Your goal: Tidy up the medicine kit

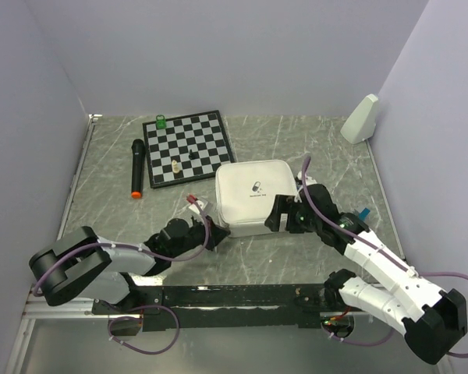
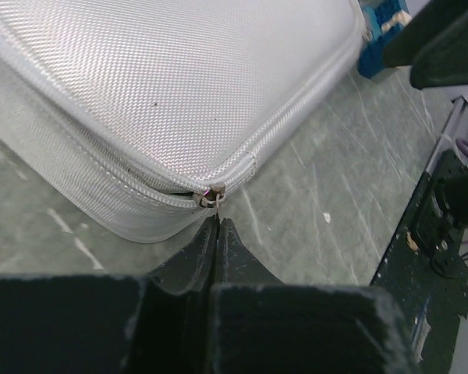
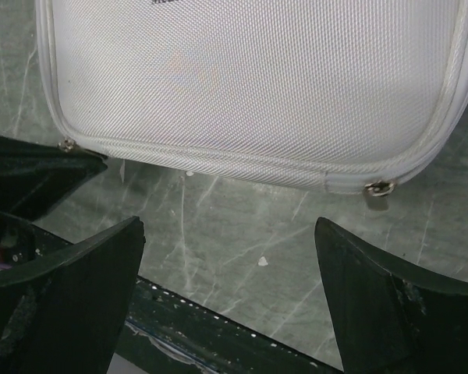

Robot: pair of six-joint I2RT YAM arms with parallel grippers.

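The white medicine bag, printed with a small logo, lies closed near the middle of the table. My left gripper is shut at its front-left corner, on a small metal zipper pull. My right gripper stands open over the bag's front side. In the right wrist view a second zipper pull hangs at the bag's front corner, above the right-hand open finger.
A checkerboard with small pieces and a black microphone lie at the back left. A white device stands at the back right, and a blue item lies at the right. The table's front edge is close below the bag.
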